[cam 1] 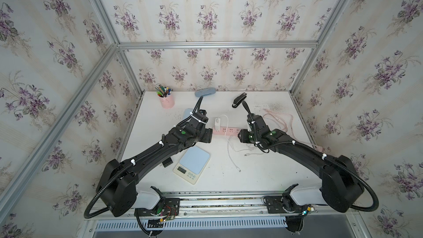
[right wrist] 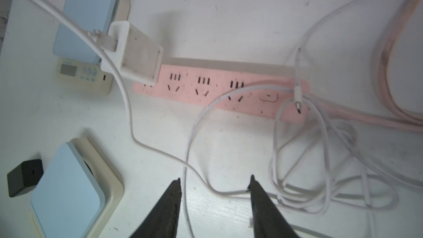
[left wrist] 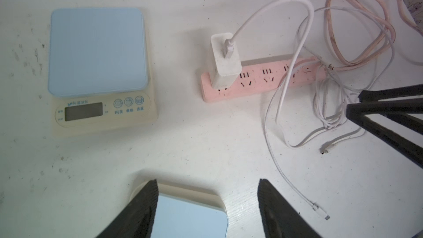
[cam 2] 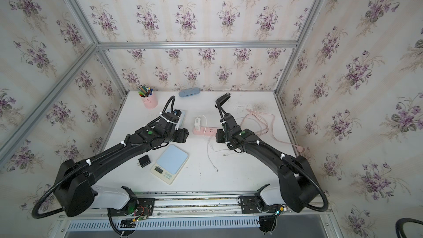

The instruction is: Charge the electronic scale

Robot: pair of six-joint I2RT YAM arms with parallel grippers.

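Note:
One electronic scale (cam 1: 191, 164), cream with a pale blue plate, lies at the front of the table; a second scale (left wrist: 99, 61) sits farther back on the left. A white charger (right wrist: 140, 52) is plugged into the left end of the pink power strip (right wrist: 200, 89), with a white cable (right wrist: 125, 99) running from its top. My left gripper hangs open above the table, the front scale's edge showing below its fingers. My right gripper is over the cables in front of the strip, fingers apart; a white cable crosses the gap, apparently lying below them.
Coiled white cables (right wrist: 308, 202) lie by the strip's right end. A cable end (left wrist: 320, 211) rests on the tabletop near the front scale. A black adapter (cam 2: 144, 160) is left of that scale. A pen cup (cam 1: 167, 101), a grey-blue case (cam 1: 205, 92) and a black object (cam 1: 239, 100) stand behind.

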